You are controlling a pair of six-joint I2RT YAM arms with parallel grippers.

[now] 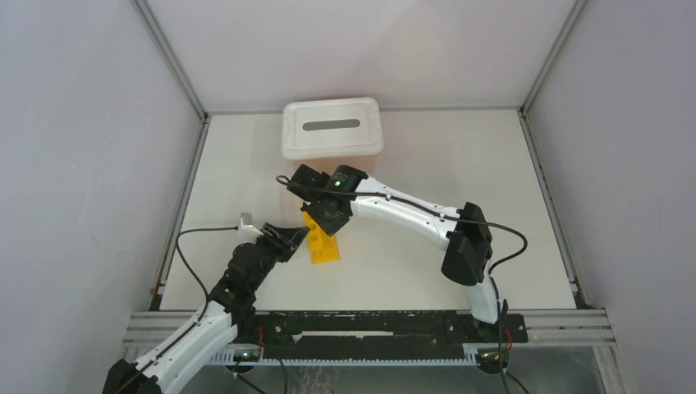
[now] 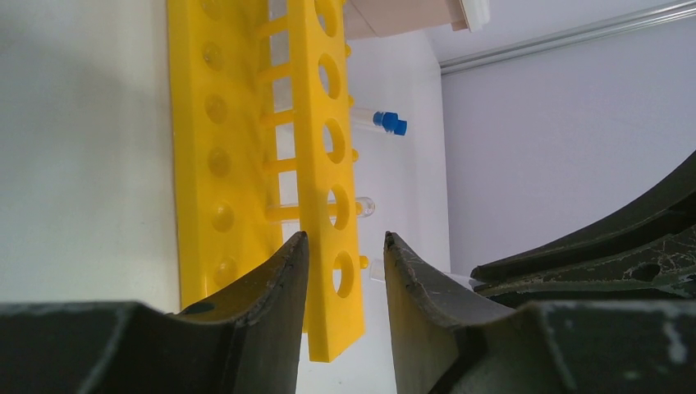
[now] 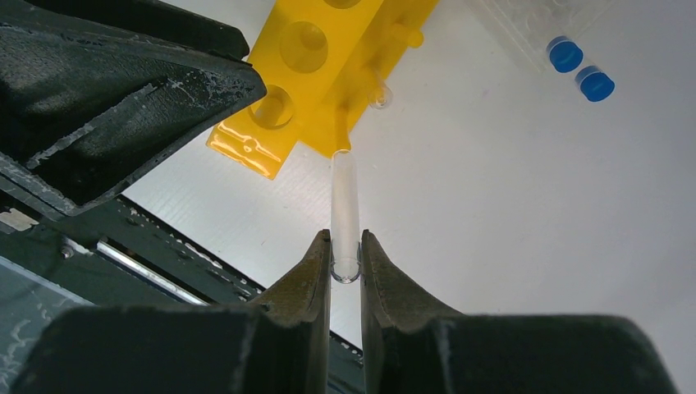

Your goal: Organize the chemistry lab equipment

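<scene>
The yellow test tube rack (image 2: 324, 107) stands in the middle of the table, with a row of round holes in its upper plate. At its near end is my left gripper, its fingers apart and the rack's edge between or just beside them; contact is hard to judge. My right gripper is shut on a clear test tube (image 3: 345, 197), which points towards the rack's side near a peg. Another clear tube (image 2: 365, 207) pokes out of the rack's side. A blue-capped tube (image 2: 392, 123) shows farther along.
A white-lidded box (image 1: 332, 131) sits at the back, behind the rack. Two blue caps (image 3: 565, 54) lie near clear plastic in the right wrist view. The table's right side is bare. Both arms meet closely over the rack.
</scene>
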